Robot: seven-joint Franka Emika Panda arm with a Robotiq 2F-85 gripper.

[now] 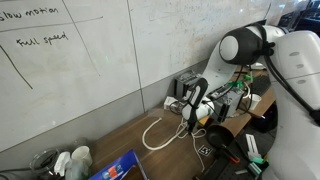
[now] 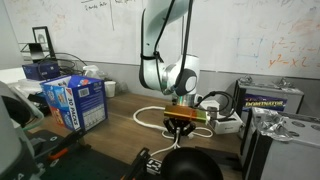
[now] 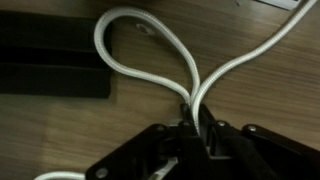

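Observation:
A white cord (image 3: 150, 75) runs across the wooden table in the wrist view. It makes a loop on the left, and two strands meet right at the fingertips of my gripper. The fingers are closed on the cord there, low over the tabletop. In exterior view 2 the gripper (image 2: 179, 136) points straight down at the table, with the cord (image 2: 150, 125) spreading out to its left. Exterior view 1 shows more of the cord (image 1: 150, 140) curving over the wood, left of the gripper (image 1: 194, 130). The exact grip is dark and partly hidden by the fingers.
A blue box (image 2: 80, 105) stands at the table's left in exterior view 2. A black pan (image 2: 192, 163) lies in front of the gripper, and a silver toaster (image 2: 285, 145) stands at right. In the wrist view a black object (image 3: 55, 70) lies beside the cord loop.

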